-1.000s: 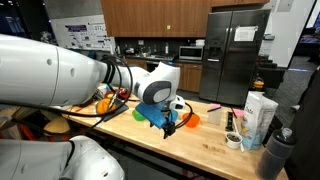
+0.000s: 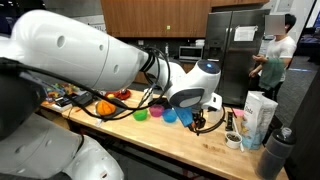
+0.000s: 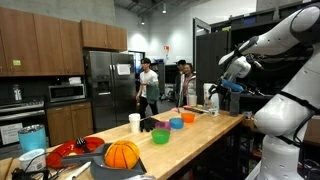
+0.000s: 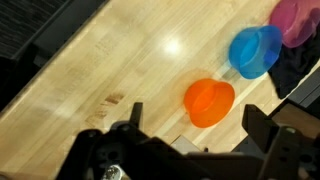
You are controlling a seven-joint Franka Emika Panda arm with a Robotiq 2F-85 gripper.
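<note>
My gripper hangs over the wooden table (image 4: 75, 100) with its fingers apart and nothing between the fingers. An orange bowl (image 4: 209, 102) sits below and just ahead of that gap in the wrist view, apart from the fingers. Farther along are a blue bowl (image 4: 255, 51) and a pink bowl (image 4: 294, 20). From exterior view 2, the orange bowl (image 3: 187, 117), the blue bowl (image 3: 176, 123) and a green bowl (image 3: 160, 137) stand in a row. The arm largely hides the orange bowl in exterior view 1.
A tall dark bottle (image 2: 275, 153) and a white bag (image 2: 258, 118) stand at the table's right in exterior view 1. A basketball (image 3: 123, 155) rests at the other end. Bare tabletop lies in front of the bowls. People stand beyond the table.
In exterior view 1 the arm has swung rightward, from beside the bowls to over the orange bowl's spot. A person at the right has come farther into view.
</note>
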